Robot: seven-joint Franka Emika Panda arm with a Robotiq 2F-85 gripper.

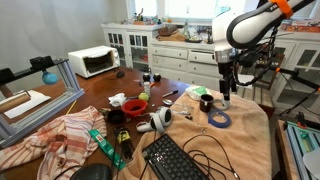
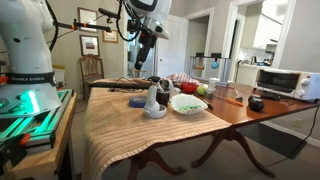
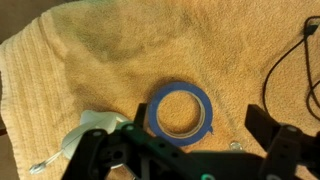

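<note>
My gripper (image 1: pixel 253 82) stands open above the near right part of the towel-covered table, with nothing between its fingers. In the wrist view a roll of blue tape (image 3: pixel 181 113) lies flat on the tan towel (image 3: pixel 220 55), below and between the spread fingers. A white item (image 3: pixel 88 132) lies left of the tape, partly hidden by the left finger. The exterior view also shows the blue tape (image 1: pixel 219 119) on the towel, apart from the gripper, with a dark mug (image 1: pixel 206 103) behind it.
A black keyboard (image 1: pixel 180 160) and a dark cable (image 3: pixel 307 55) lie near the tape. A white bowl (image 2: pixel 188 104), a red bowl (image 1: pixel 134 106) and several small items crowd the table's middle. A toaster oven (image 1: pixel 92 60) stands farther back.
</note>
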